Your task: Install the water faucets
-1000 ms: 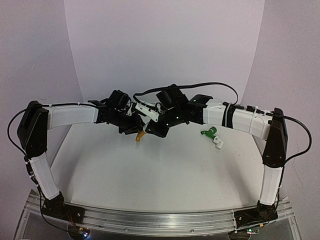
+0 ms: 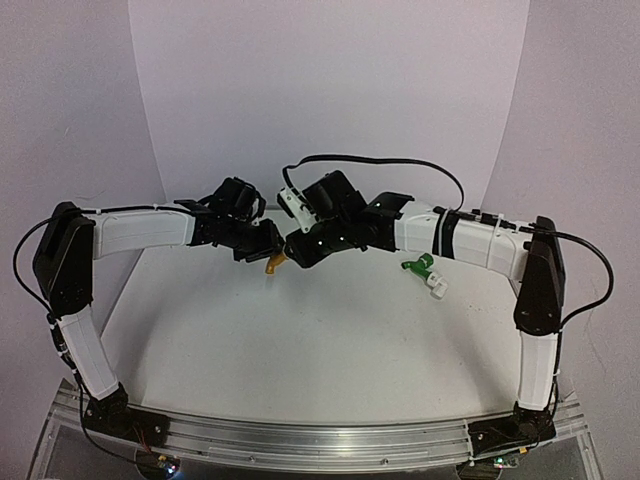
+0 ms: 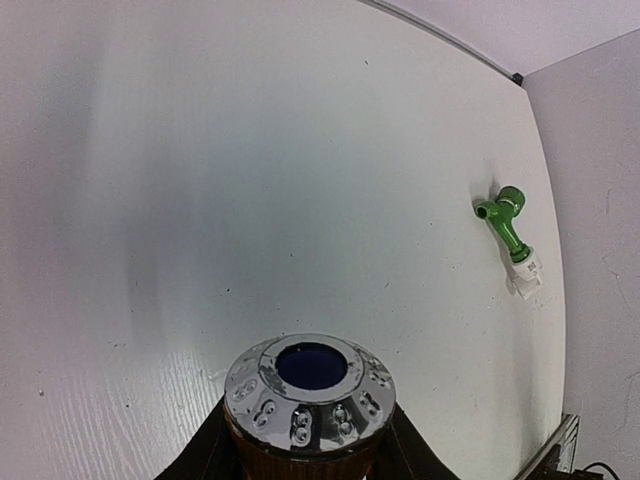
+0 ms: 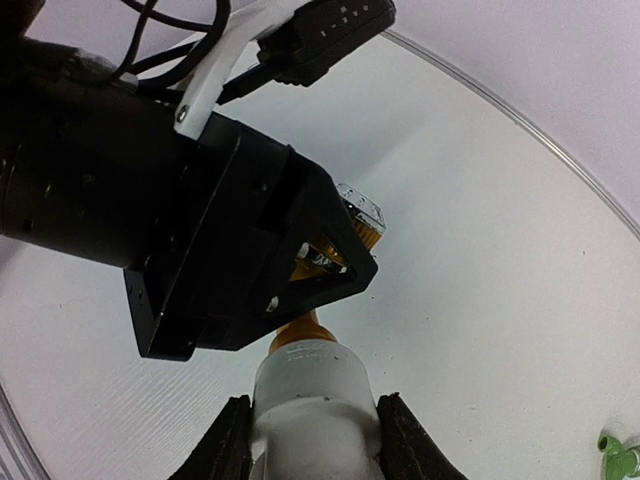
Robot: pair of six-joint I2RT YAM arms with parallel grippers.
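Note:
Above the white board, both grippers meet end to end around an orange faucet (image 2: 272, 265). My left gripper (image 2: 273, 250) is shut on this faucet, whose chrome-rimmed knob with a dark blue centre (image 3: 312, 367) fills the bottom of the left wrist view. A white fitting (image 4: 312, 390) sits between the fingers of my right gripper, which is shut on it. In the right wrist view, the orange end (image 4: 302, 330) meets the fitting's mouth; how deep it sits is hidden. A green faucet (image 3: 506, 225) lies at the right, a white fitting (image 3: 527, 268) at its end.
The board (image 2: 300, 350) is bare in front of the arms and across its middle. A metal rail (image 2: 320, 440) runs along the front edge, and pale walls enclose the sides and back. A cable loops above the right arm.
My right gripper has turned about its own axis and shifted slightly left. The orange faucet has moved slightly left and up in the top view. The left arm is almost still; the green faucet is unmoved.

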